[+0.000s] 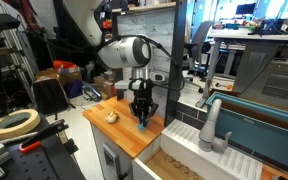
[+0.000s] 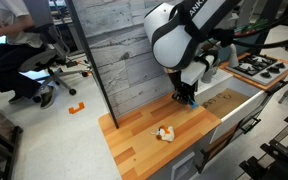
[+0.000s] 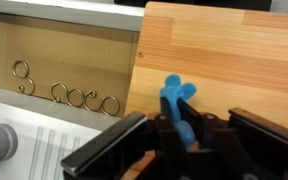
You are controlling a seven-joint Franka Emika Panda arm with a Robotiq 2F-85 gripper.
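Note:
A soft-looking blue object (image 3: 177, 92) sticks out from between the black fingers of my gripper, which is shut on it in the wrist view. Its exact shape is hard to tell. From the side, the blue object (image 1: 141, 126) hangs beneath the gripper, over or close to the wooden top (image 1: 121, 136) near the open drawer. The other exterior view shows the blue object (image 2: 192, 104) low under the arm, towards the right end of the wooden top. Whether it touches the wood cannot be made out.
An open drawer (image 3: 69, 70) beside the wooden top holds several metal rings. On the wood lies a small white object (image 2: 165, 133) with some orange. A grey-white bottle-like shape (image 1: 210, 125) stands beyond the drawer. The left part of the wooden top is mostly clear.

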